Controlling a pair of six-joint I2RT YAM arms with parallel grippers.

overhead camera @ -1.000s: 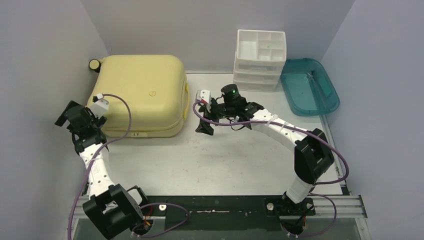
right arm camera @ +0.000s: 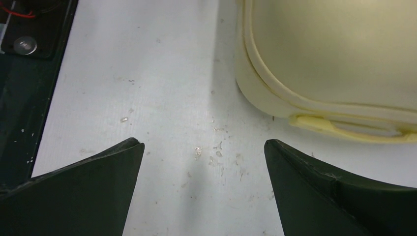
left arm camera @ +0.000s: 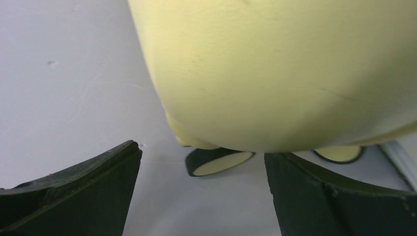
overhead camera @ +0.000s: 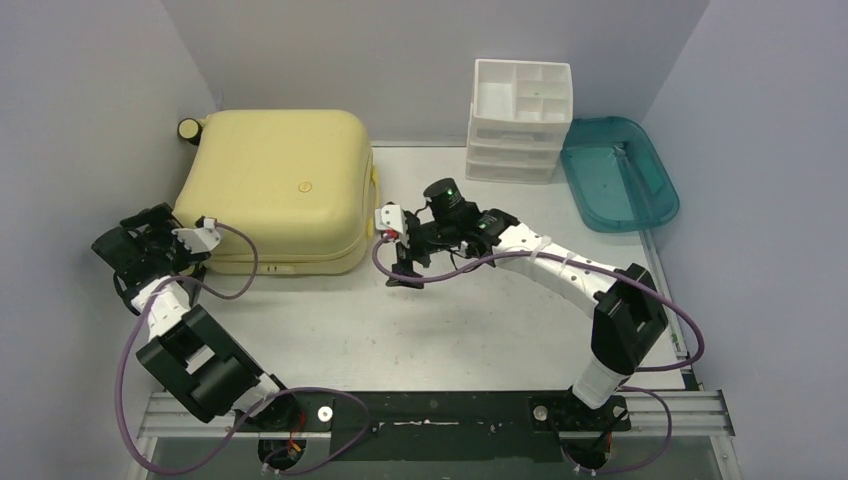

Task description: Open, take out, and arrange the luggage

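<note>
The pale yellow suitcase [overhead camera: 275,170] lies closed at the back left of the table. A yellow handle [right arm camera: 339,129] runs along its right side. Two round black-rimmed wheels, one of them a near wheel [left arm camera: 219,161], show beyond the case's underside in the left wrist view. At the suitcase's left front corner, close to the side wall, is my left gripper, open and with nothing held between its fingers. My right gripper is also open, over bare table just right of the suitcase and apart from the handle.
A white drawer unit [overhead camera: 520,125] stands at the back, right of centre. Beside it is an empty teal bin [overhead camera: 655,210]. Grey walls enclose the left, back and right. The table's front and middle [overhead camera: 450,340] are clear.
My left gripper has shifted toward the left wall and turned, with its arm folding in lower. The right gripper has moved slightly left and toward the front. The suitcase has stayed put.
</note>
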